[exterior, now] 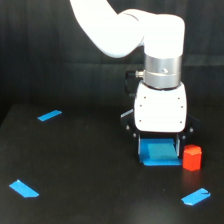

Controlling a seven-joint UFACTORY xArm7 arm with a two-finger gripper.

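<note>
The white arm's gripper is at the right of the camera view, lowered over a blue square object. Its dark fingers come down at either side of the blue object's upper part; whether they grip it is unclear. A red block sits just right of the blue object on the dark table.
Blue tape strips mark the table at the left and at the lower right. The left and front of the dark table are otherwise clear. A dark backdrop stands behind.
</note>
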